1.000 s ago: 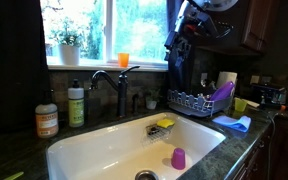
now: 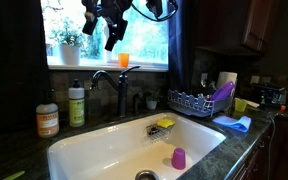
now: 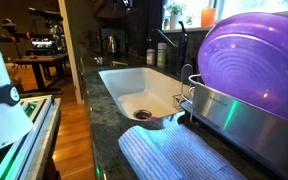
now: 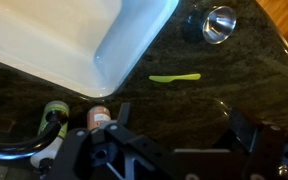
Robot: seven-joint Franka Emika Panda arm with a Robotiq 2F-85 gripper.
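Note:
High over the left part of the sink, my gripper (image 2: 99,33) hangs in front of the window, open with nothing between its fingers. Looking down in the wrist view, the open gripper is above the dark counter. A thin yellow-green utensil-like item (image 4: 174,77) lies there, beyond the fingertips and well apart from them. A shiny metal cup or bowl (image 4: 219,24) is farther off. The white sink (image 2: 84,160) contains a purple cup (image 2: 178,158) and a yellow sponge (image 2: 166,121).
Behind the sink stand the faucet (image 2: 123,90), a green soap bottle (image 2: 76,103) and an orange-labelled bottle (image 2: 47,118). A dish rack (image 2: 194,104) and blue cloth (image 2: 232,123) occupy the right side. An orange cup (image 2: 123,60) and potted plant (image 2: 68,45) are on the windowsill.
My arm has swung left across the window, from above the dish rack to over the sink's left part. The objects on the counter and in the sink look unmoved.

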